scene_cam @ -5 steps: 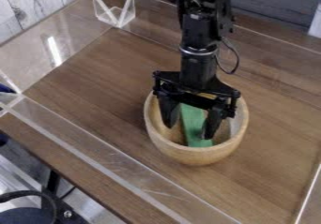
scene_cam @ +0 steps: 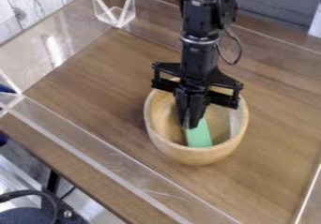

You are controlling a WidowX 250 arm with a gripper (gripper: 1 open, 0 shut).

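A light wooden bowl (scene_cam: 174,141) stands in the middle of the table, with a green object (scene_cam: 200,134) lying inside it. My black gripper (scene_cam: 189,115) hangs over the bowl, its fingertips low above or at the green object and partly covering it. The fingers look close together; whether anything is between them is hard to see.
The wooden table (scene_cam: 94,73) has clear room left and right of the bowl. A clear plastic corner piece (scene_cam: 113,12) is at the back left. A dark cable or device (scene_cam: 25,214) sits at the lower left, off the tabletop.
The gripper has risen slightly and its fingers have closed since a second ago. The green object now shows less above the fingers and more in the bowl's lower part.
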